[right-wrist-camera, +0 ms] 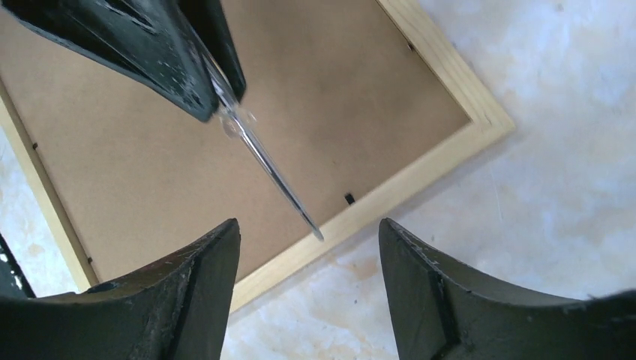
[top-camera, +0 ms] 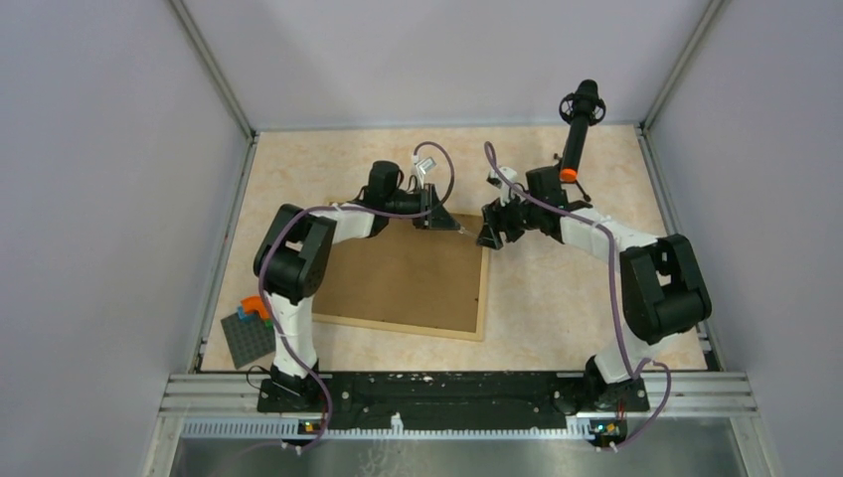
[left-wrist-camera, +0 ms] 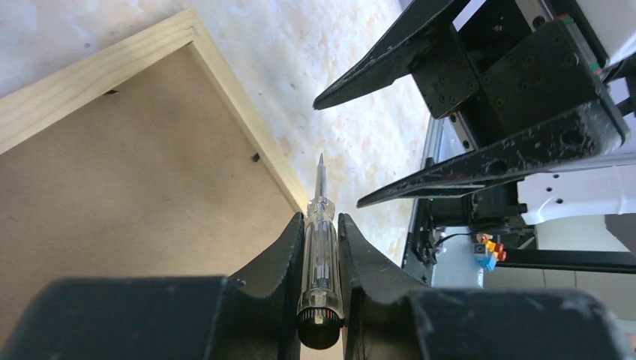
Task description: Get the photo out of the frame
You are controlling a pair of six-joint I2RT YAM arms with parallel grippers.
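Note:
A picture frame with a pale wooden border (top-camera: 484,288) lies back side up, its brown backing board (top-camera: 398,273) facing me. Small dark tabs (right-wrist-camera: 349,199) sit along the inner edge of the border. My left gripper is shut on a screwdriver (left-wrist-camera: 321,247) with a clear handle, held above the frame near its right edge. In the right wrist view the screwdriver's metal shaft (right-wrist-camera: 277,180) slants down over the border. Facing it from the right, my right gripper stands open, its fingers apart and nothing gripped. No photo shows.
At the front left lies a grey studded plate (top-camera: 249,340) with an orange curved piece (top-camera: 256,306) on it. A black post with an orange end (top-camera: 569,175) reaches in at the back right. The table right of the frame has my right arm reaching over it.

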